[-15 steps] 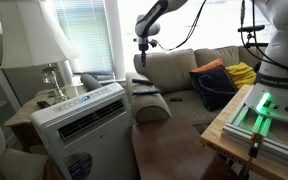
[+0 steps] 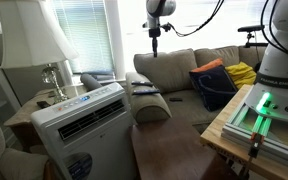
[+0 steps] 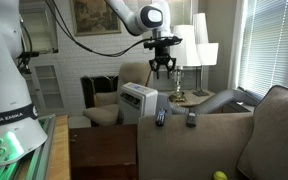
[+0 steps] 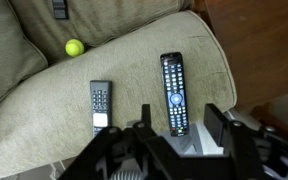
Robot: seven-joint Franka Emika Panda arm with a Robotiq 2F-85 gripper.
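Note:
My gripper hangs above the sofa arm, its dark fingers spread apart with nothing between them. In exterior view 2 the gripper (image 3: 164,72) is clear of the cushion, well above the remotes. Below it in the wrist view lies a long black remote (image 4: 173,90) with a blue round pad, its lower end reaching between the fingers in the picture. A shorter grey handset (image 4: 101,104) is left of it, and a yellow-green ball (image 4: 74,47) rests farther up. Another dark remote (image 4: 60,8) is cut off by the top edge.
A white boxy appliance (image 2: 88,135) stands in front of the side table, and a lamp (image 2: 49,75) is on that table. Dark blue and orange cushions (image 2: 214,88) occupy the sofa's other side. A brown surface (image 2: 169,155) lies in front of the sofa.
In exterior view 1 my gripper has moved right and somewhat upward. The remotes and furniture have stayed where they were.

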